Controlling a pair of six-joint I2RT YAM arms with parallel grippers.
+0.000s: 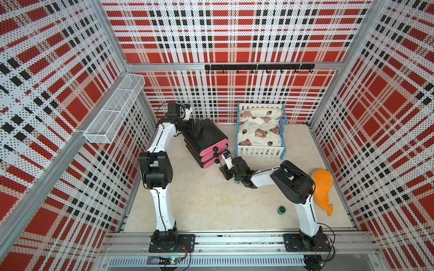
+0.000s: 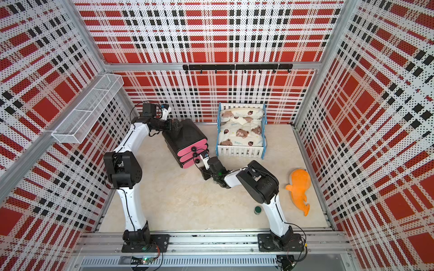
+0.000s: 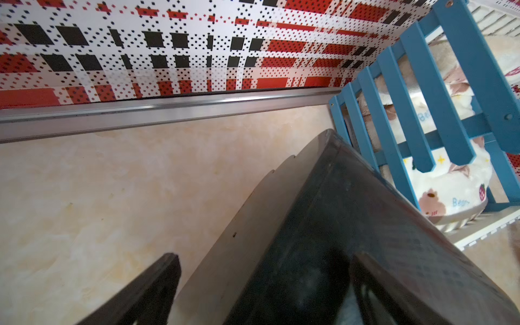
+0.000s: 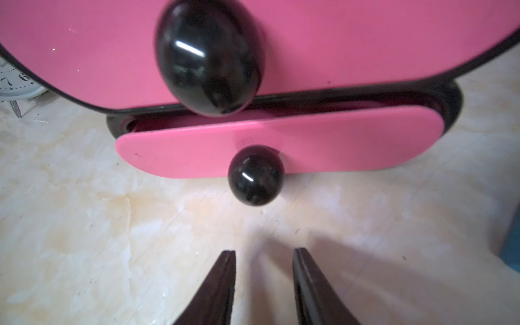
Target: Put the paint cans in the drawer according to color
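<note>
The black cabinet (image 1: 208,131) stands at the back left, its pink drawer fronts (image 4: 335,142) fitted with round black knobs (image 4: 255,175). A narrow dark gap shows above the lowest front. One dark green paint can (image 1: 281,210) stands at the front right of the table; a second can (image 1: 237,180) peeks out beside the right arm, mostly hidden. My left gripper is open at the cabinet's top, fingers (image 3: 154,292) spread either side of its rear edge. In front of the lowest drawer, below its knob, my right gripper has its fingers a little apart, only bare table visible between them.
Right of the cabinet stands a blue-and-white toy crib (image 1: 260,128) with bedding. An orange whale plush (image 1: 321,187) lies at the far right. A white wire shelf (image 1: 115,108) hangs on the left wall. Open table (image 1: 203,203) lies between the arms.
</note>
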